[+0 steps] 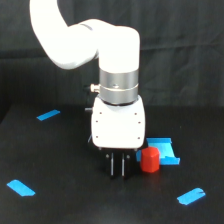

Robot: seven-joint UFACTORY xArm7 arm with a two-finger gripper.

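My gripper (118, 174) points straight down near the middle of the camera view, low over the dark table. Its two thin fingers (111, 165) stand a little apart, with nothing visible between them. Just right of the fingers is a small red object (150, 160), apart from them in the image. Behind the red object lies a bright blue piece (166, 150), like a shallow tray, partly hidden by it and by my gripper.
Flat blue strips mark the table: one at the far left (48, 115), one at the near left (20, 188) and one at the near right (190, 196). The left side and front of the table look clear. A dark curtain (180, 60) hangs behind.
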